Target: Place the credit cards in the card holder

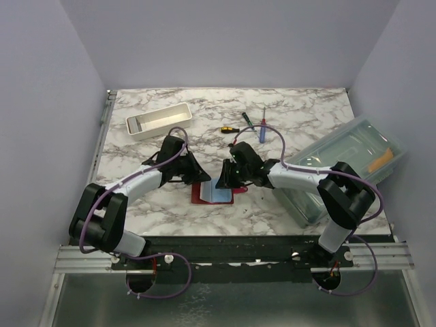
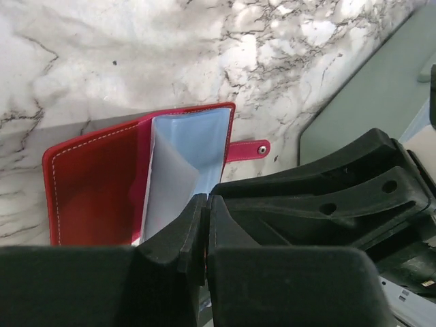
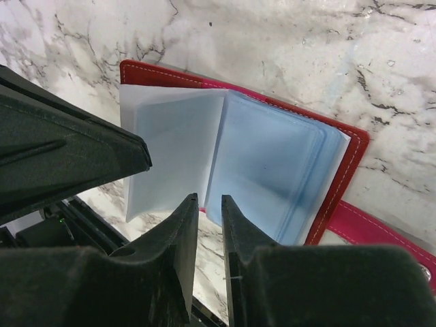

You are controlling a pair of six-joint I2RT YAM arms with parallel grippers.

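The red card holder (image 1: 195,194) lies open on the marble table, its clear sleeves showing in the middle. One whitish sleeve page (image 3: 174,143) stands partly lifted off the red cover in the right wrist view; bluish sleeves (image 3: 266,160) lie flat beside it. My left gripper is shut above the holder, nothing visible between its fingers. Over the bluish sleeves, my right gripper is part open, with an empty gap between its fingertips. The two grippers are close together. No separate credit card can be made out.
A white tray (image 1: 160,112) with a greyish item at its left end sits at the back left. Behind the arms lie a yellow-black screwdriver (image 1: 230,129) and other tools. A clear green-grey box (image 1: 340,153) stands at right. The table's front left is clear.
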